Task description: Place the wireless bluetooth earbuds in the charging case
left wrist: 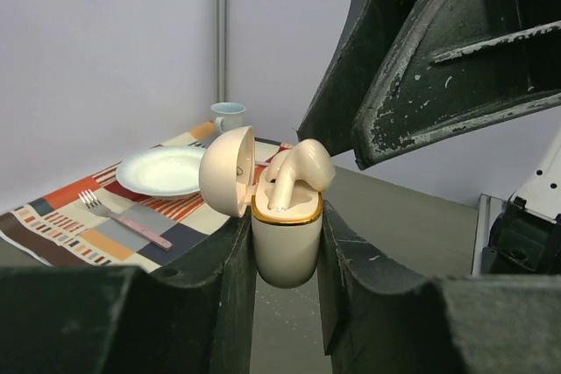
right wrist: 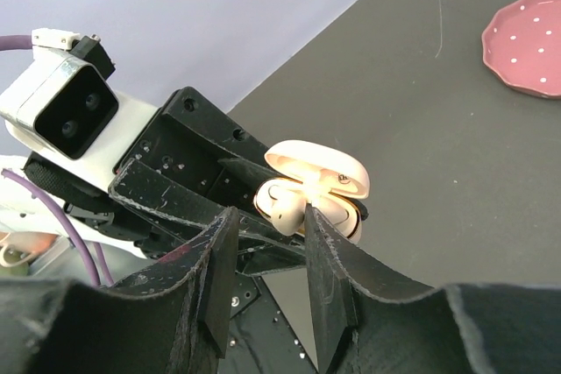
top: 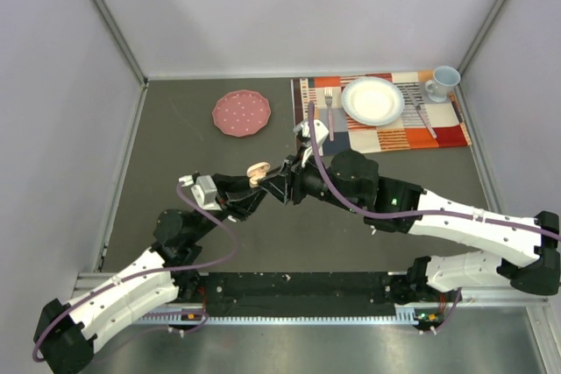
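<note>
My left gripper is shut on the cream charging case [left wrist: 286,247], holding it upright above the table with its lid [left wrist: 230,172] raised. A cream earbud [left wrist: 307,165] sits in the case's mouth, its head sticking up and its stem against the gold-rimmed front. Another rounded pale shape shows behind it; whether it is a second earbud is unclear. My right gripper is part open at the case, its fingertips spread either side of the earbud's head in the right wrist view. From the left wrist view, those fingers stand beside and above the earbud, not closed around it.
A pink dotted plate [top: 241,113] lies at the back left. At the back right, a patterned placemat [top: 396,139] carries a white plate [top: 372,101] and cutlery, with a pale mug [top: 442,84] by the corner. The table between them and the arms is bare.
</note>
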